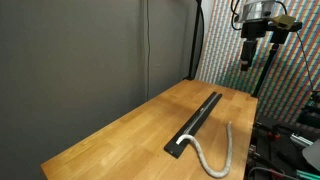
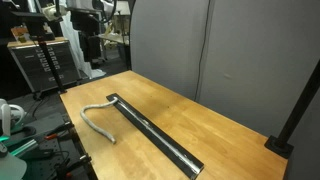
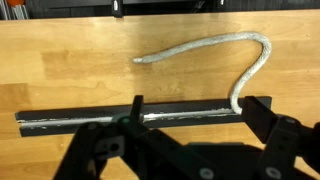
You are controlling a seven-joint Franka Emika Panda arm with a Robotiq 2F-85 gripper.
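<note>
A pale grey, cord-like rope [image 3: 200, 43] lies on the wooden table in a hook-shaped curve. One of its ends rests on the near end of a long black channel [image 1: 198, 122], while the other lies loose on bare wood. A light line runs along the middle of the channel [image 2: 158, 140]. High above the table hangs my gripper, its fingers wide apart and nothing between them. In the wrist view, the gripper body covers part of the table below the channel.
Bare wooden tabletop [image 1: 115, 135] spreads widely on the far side of the channel. A black post [image 2: 292, 125] stands at the table's edge. Grey partition panels [image 1: 80, 65] border the back.
</note>
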